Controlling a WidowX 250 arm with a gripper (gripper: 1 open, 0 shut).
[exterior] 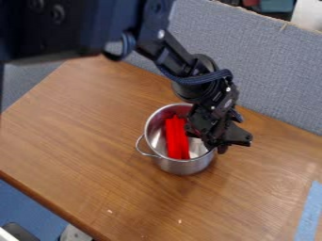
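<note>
A steel pot [176, 165] with a wire handle on its left stands on the wooden table [88, 141]. Inside it lies a red object [176, 138], long and narrow. My black gripper [219, 141] is low over the pot's right side, its tips at or near the right rim. Whether it is open, shut or holding the rim is hidden by its own body.
The table is clear to the left and front of the pot. A grey padded wall [266, 71] runs behind. A pale blue strip [307, 209] lies at the right edge.
</note>
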